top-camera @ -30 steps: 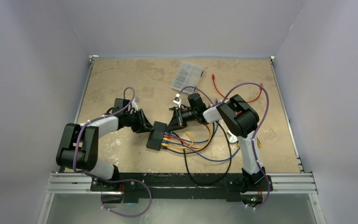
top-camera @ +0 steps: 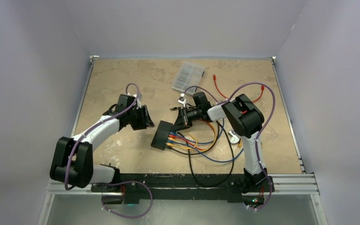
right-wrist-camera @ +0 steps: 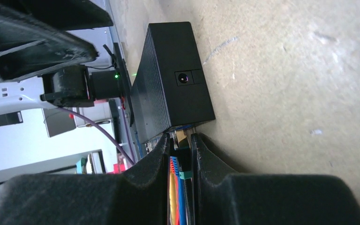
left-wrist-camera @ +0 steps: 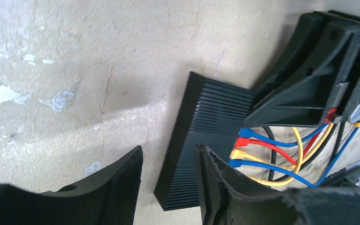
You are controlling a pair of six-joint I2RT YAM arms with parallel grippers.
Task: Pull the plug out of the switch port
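The black switch box (top-camera: 161,134) lies mid-table with blue, red, yellow and black cables plugged along its right side; it also fills the centre of the left wrist view (left-wrist-camera: 206,131). My right gripper (top-camera: 183,121) is shut on a dark plug with a gold-coloured tip (right-wrist-camera: 182,136) at the box's side, close against it; whether the plug is seated in the port is unclear. My left gripper (top-camera: 145,119) hangs left of the box with its fingers apart and nothing between them (left-wrist-camera: 168,183).
A clear parts case (top-camera: 187,77) and a loose red cable (top-camera: 218,86) lie at the back. Looped cables cover the table right and front of the box. The left and back-left of the table are clear.
My left arm has drawn away from the box and swung up toward the back. The box and right gripper moved slightly right from a second ago.
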